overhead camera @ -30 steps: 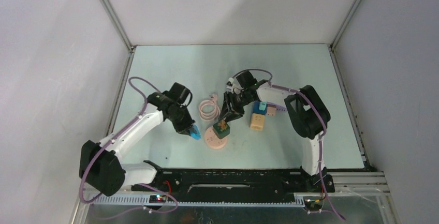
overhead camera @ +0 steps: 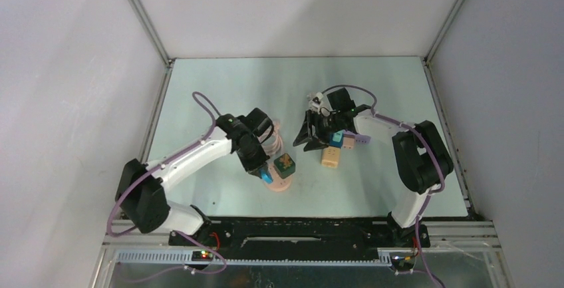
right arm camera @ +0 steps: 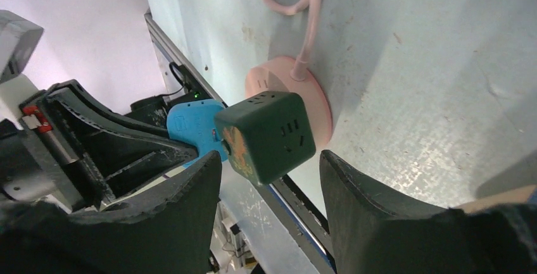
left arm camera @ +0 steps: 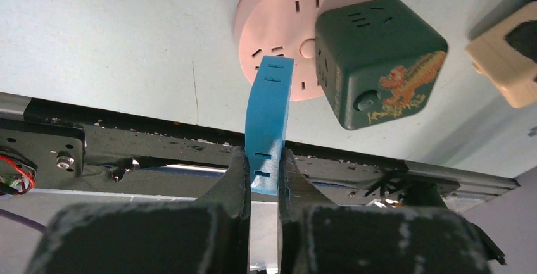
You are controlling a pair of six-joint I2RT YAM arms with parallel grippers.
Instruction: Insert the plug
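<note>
My left gripper is shut on a light blue plug block (left arm camera: pixel 269 116), held over the round pink socket (left arm camera: pixel 263 27) near the table's front. A dark green cube adapter with a gold emblem sits on the socket's right side, seen also in the right wrist view (right arm camera: pixel 266 138). The socket's pink cord (right arm camera: pixel 311 27) leads back to a coil. My right gripper (overhead camera: pixel 307 135) stands open right of and behind the cube, nothing between its fingers.
A cluster of blocks, including a tan one (overhead camera: pixel 330 157), lies under and beside the right arm. The table's back is clear; its front edge is close below the socket.
My left gripper has moved right with the blue block, over the socket. My right gripper has moved away from the green cube, rightward and back, leaving it on the socket.
</note>
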